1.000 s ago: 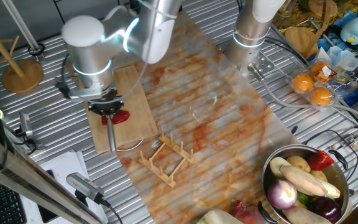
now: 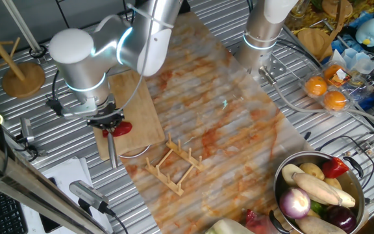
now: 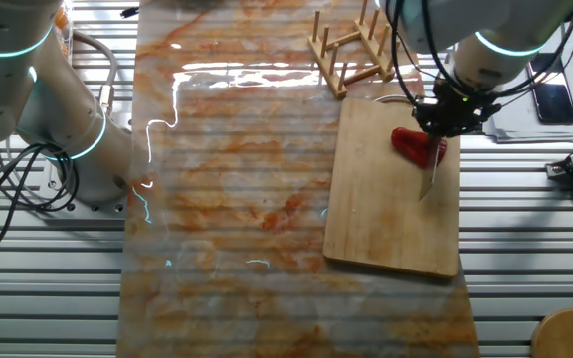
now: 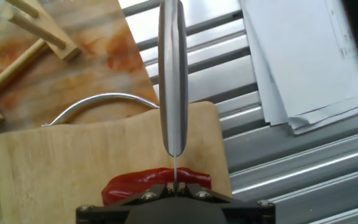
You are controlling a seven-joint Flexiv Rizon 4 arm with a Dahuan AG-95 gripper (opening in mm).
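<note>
A knife is pinched in my gripper, which is shut on it. In the wrist view the knife handle points away from the fingers, and the thin blade is seen edge-on. A red pepper lies on the wooden cutting board, directly under the gripper and partly hidden by it. From exterior view 2, the blade crosses the right end of the pepper; whether it has cut in cannot be told. The knife handle reaches past the board's edge in exterior view 1.
A wooden peg rack stands close to the board's handle end. At the right is a metal pot full of vegetables. My own arm's base rises at the back. The marbled sheet between them is mostly clear.
The arm and knife have moved slightly left over the board. The knife stayed in the gripper throughout. The pepper appears slightly lower in exterior view 1 than a second ago.
</note>
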